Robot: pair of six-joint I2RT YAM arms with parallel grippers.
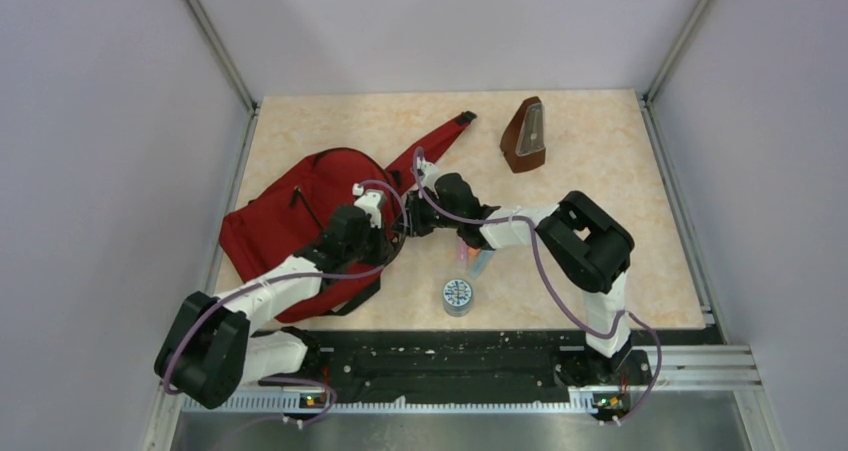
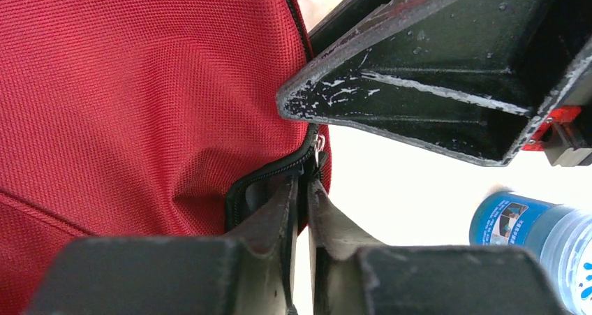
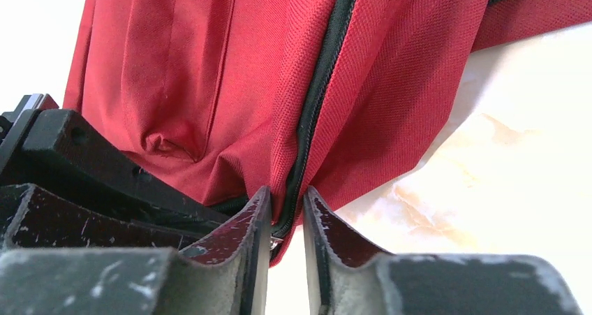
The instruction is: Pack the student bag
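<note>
The red bag [image 1: 255, 233] lies flat on the left of the table, its black zipper [image 3: 322, 70] running along the right edge. At that edge my two grippers face each other closely. In the left wrist view, the fingers of my left gripper stand near together around the zipper's edge, a narrow gap between them. A small metal zipper piece [image 2: 319, 144] shows just above. My right gripper has its fingertips on either side of a fold of bag edge and zipper. Whether either one is pressing on the fabric is unclear.
A round blue-and-white container [image 1: 458, 296] stands near the front edge. Pink [image 1: 463, 251] and blue [image 1: 481, 263] slim items lie partly under my right arm. A brown case [image 1: 523, 136] sits at the back. The table's right side is clear.
</note>
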